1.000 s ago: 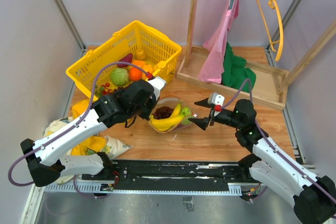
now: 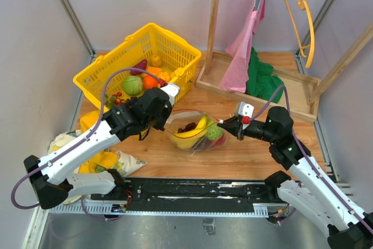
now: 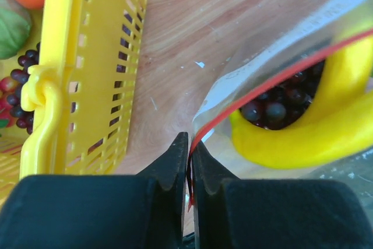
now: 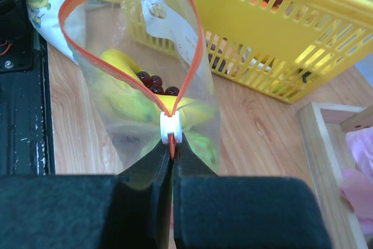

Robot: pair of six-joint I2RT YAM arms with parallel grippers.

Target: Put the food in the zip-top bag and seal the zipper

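A clear zip top bag [image 2: 195, 141] with red rim stands on the wood table, holding bananas [image 3: 303, 138], dark grapes [image 3: 274, 103] and something green. My left gripper has the bag's red rim between its fingertips at one corner, as the left wrist view shows. My right gripper is shut on the red rim just beside the white zipper slider [image 4: 170, 125] at the opposite end. The bag's mouth is open between them.
A yellow basket [image 2: 93, 80] with more produce stands behind the left arm. A wooden rack [image 2: 303, 103] with cloths stands at the back right. Yellow and patterned bags [image 2: 93, 158] lie at the left.
My right gripper has shut on the rim's end beside the slider and moved up and right, drawing the bag wider. My left gripper looks almost unmoved.
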